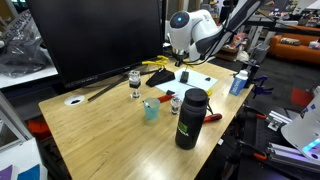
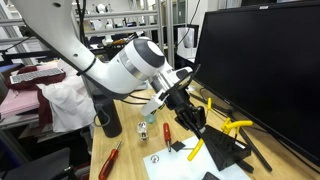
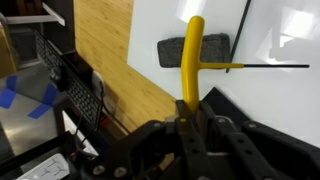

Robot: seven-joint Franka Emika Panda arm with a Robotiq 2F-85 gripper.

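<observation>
My gripper is shut on a long yellow object [image 3: 192, 55], which sticks out past the fingertips over the white sheet [image 3: 275, 110]. In exterior view 2 the yellow object [image 2: 195, 151] appears tilted below the gripper [image 2: 198, 132], above the sheet. Beyond it in the wrist view lies a dark grey block [image 3: 172, 52]; the held object partly hides it. A thin dark rod with a yellow end is joined to the held object.
A black tray [image 2: 228, 152] with yellow items [image 2: 236, 126] stands beside the sheet, close to the large black monitor [image 2: 265, 70]. A black bottle [image 1: 191, 120], a pale green cup [image 1: 151, 109] and a red-handled tool [image 2: 109, 163] are also around. The table's left part is clear.
</observation>
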